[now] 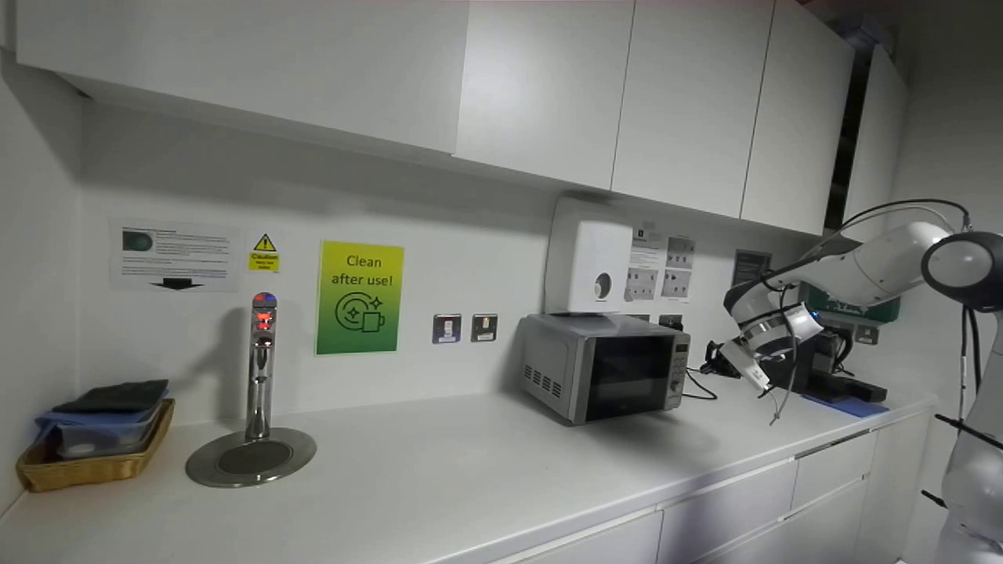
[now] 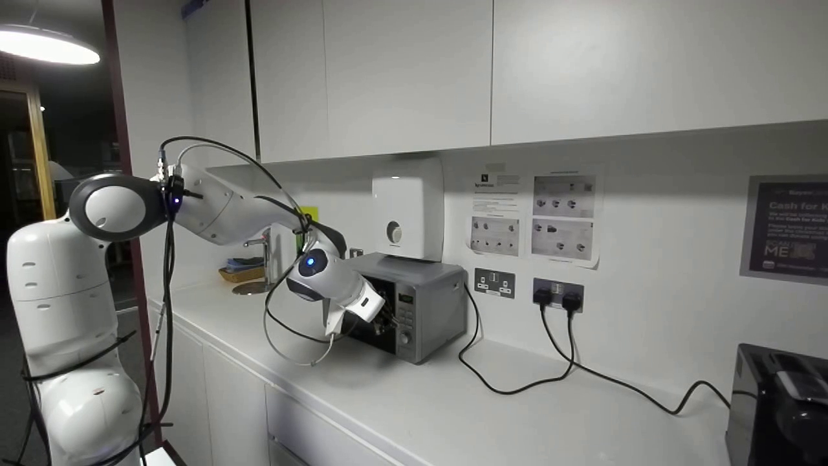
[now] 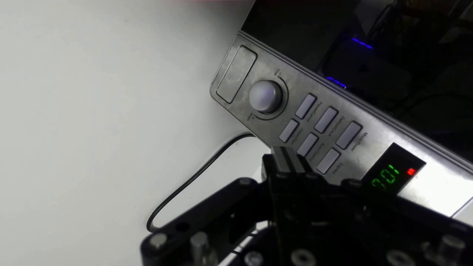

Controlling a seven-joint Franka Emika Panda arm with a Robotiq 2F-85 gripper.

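Observation:
My gripper is shut, its two grey fingertips together with nothing showing between them. It stands in front of the control panel of a silver microwave (image 1: 564, 371). In the wrist view the fingertips overlap the lower row of buttons near the Express button (image 3: 328, 161); whether they touch the panel I cannot tell. A round knob (image 3: 265, 96) sits further along the panel, and the display (image 3: 392, 170) is lit with green digits and a red mark. The dark microwave door (image 1: 627, 376) is closed.
A black power cable (image 2: 497, 388) runs over the counter beside the microwave. A paper towel dispenser (image 2: 407, 208) hangs above it. Left along the counter (image 1: 404, 470) are a tap (image 1: 260, 366) and a basket (image 1: 94, 470), with clear surface before the microwave. Dark appliances (image 2: 776, 404) stand on the other side.

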